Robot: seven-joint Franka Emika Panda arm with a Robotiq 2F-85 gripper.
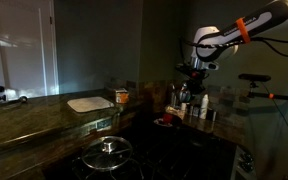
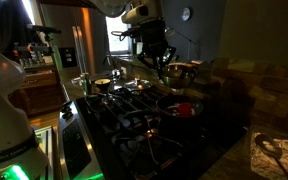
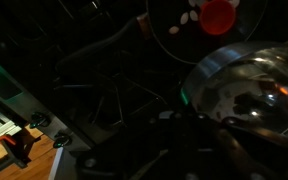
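Note:
My gripper [image 2: 162, 70] hangs in the air above the stove, pointing down. It looks shut, and no held object shows clearly between its fingers. In exterior view 1 the gripper [image 1: 193, 80] is small and dark at the upper right. A dark pan [image 2: 181, 110] with a red item [image 2: 184, 109] in it stands on the stove below. From the wrist, the red item [image 3: 217, 16] appears round at the top, beside a large shiny, curved metal object [image 3: 249, 90]. The gripper's fingers are too dark there to tell whether they touch it.
A pot with a glass lid [image 1: 106, 152] sits on the near part of the stove. On the counter lie a pale board [image 1: 90, 104] and an orange-and-white container [image 1: 122, 96]. Bottles [image 1: 204, 105] stand by the back wall. A spoon [image 2: 274, 150] rests at the right.

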